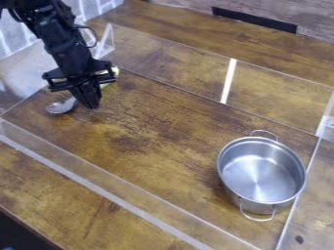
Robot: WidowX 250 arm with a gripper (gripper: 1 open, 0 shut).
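Note:
My black gripper (pixel 81 88) is low at the left of the camera view, over a spoon with a silver bowl (pixel 61 105) and a pale yellow-green handle (pixel 112 74). The gripper hides the middle of the spoon; whether anything is between its fingertips cannot be seen, and they look close together. A steel pot (pixel 260 173) with two wire handles stands at the lower right.
The wooden table (pixel 156 146) is clear through the middle. Clear panels and white strips run along its edges. A dark slot (pixel 257 21) is at the back right.

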